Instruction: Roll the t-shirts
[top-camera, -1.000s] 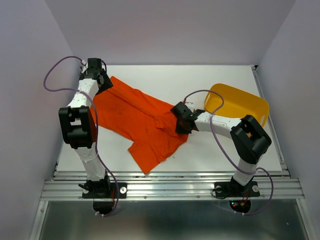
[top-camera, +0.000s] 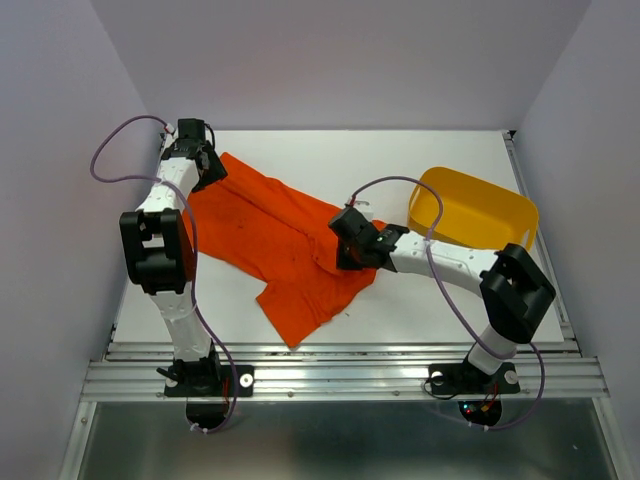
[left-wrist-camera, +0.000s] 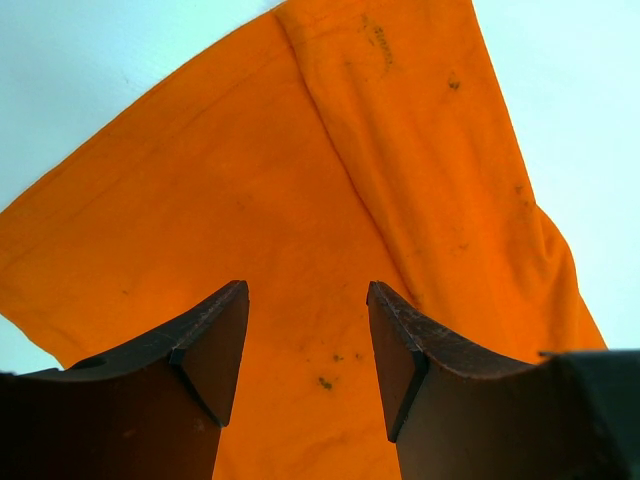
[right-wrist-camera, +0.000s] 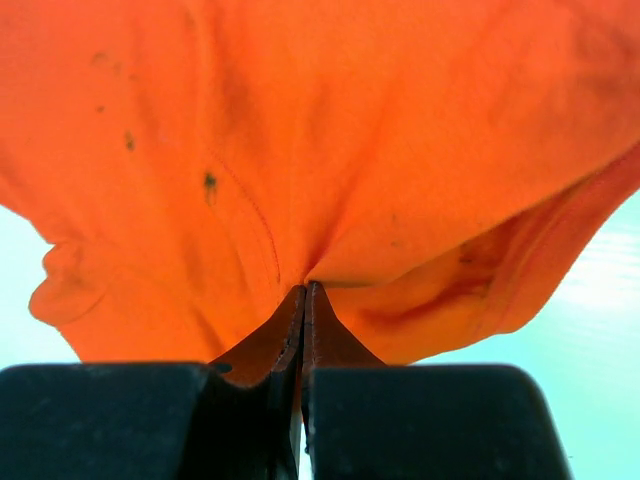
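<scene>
An orange t shirt (top-camera: 270, 235) lies diagonally across the white table, one long side folded inward as a strip. In the left wrist view the edge of this folded layer (left-wrist-camera: 420, 170) runs over the flat cloth. My left gripper hovers open above the shirt's far left end, nothing between its fingers. At the shirt's right end my right gripper is shut on the cloth, whose creases (right-wrist-camera: 320, 240) converge at its fingertips. A loose flap of the shirt (right-wrist-camera: 500, 270) hangs open beside the pinch. The right arm hides part of this end from above.
A yellow bin (top-camera: 475, 207) stands at the back right of the table, close to the right arm. Bare white table (top-camera: 330, 160) shows behind the shirt, and more is clear at the front right.
My right gripper has moved left over the shirt, carrying the pinched right end inward; an orange edge now shows behind it. The left arm has barely moved.
</scene>
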